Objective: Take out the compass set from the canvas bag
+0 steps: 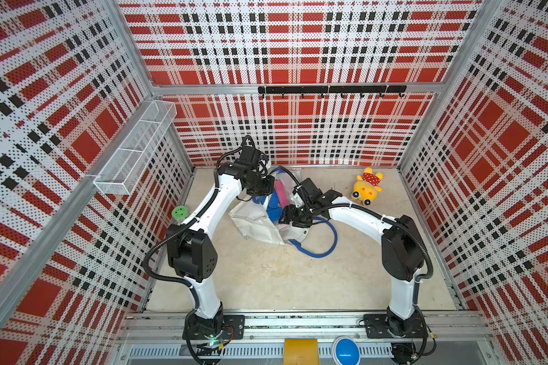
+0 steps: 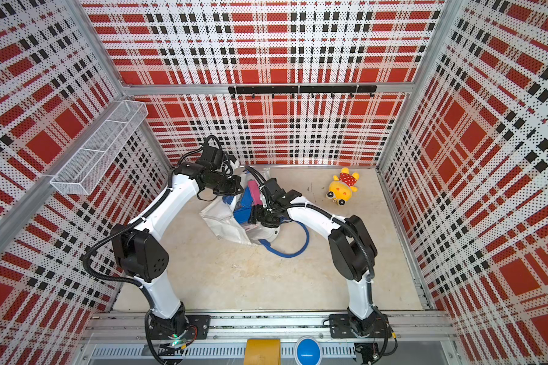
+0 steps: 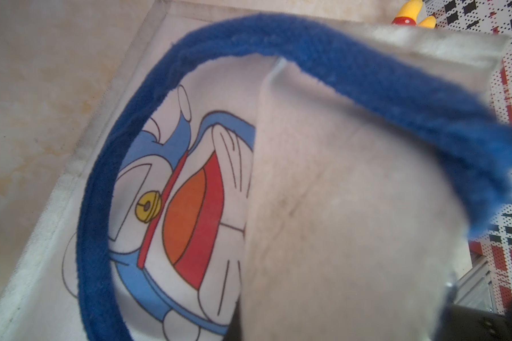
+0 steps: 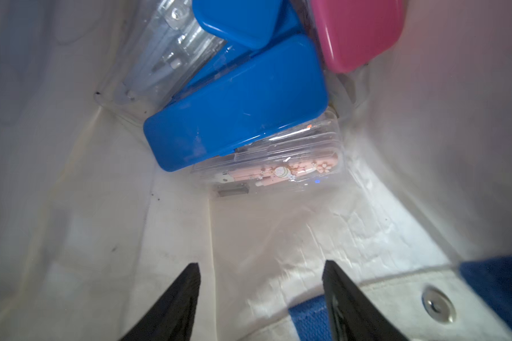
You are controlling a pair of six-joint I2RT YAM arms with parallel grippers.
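Observation:
The canvas bag (image 1: 249, 222) lies on its side mid-table, its blue handles looped. Inside, the right wrist view shows blue cases (image 4: 233, 102), a pink case (image 4: 355, 28) and clear cases (image 4: 273, 167) with pink items; which is the compass set I cannot tell. My right gripper is at the bag's mouth, fingers apart, with nothing between them. My left gripper (image 1: 265, 188) is at the bag's upper left; in the left wrist view white canvas and a blue handle fill the near field, hiding its fingertips.
A yellow plush toy (image 1: 365, 191) lies at the back right. A green round object (image 1: 179, 213) sits by the left wall, below a wire basket (image 1: 128, 164). The front of the table (image 1: 298, 283) is clear.

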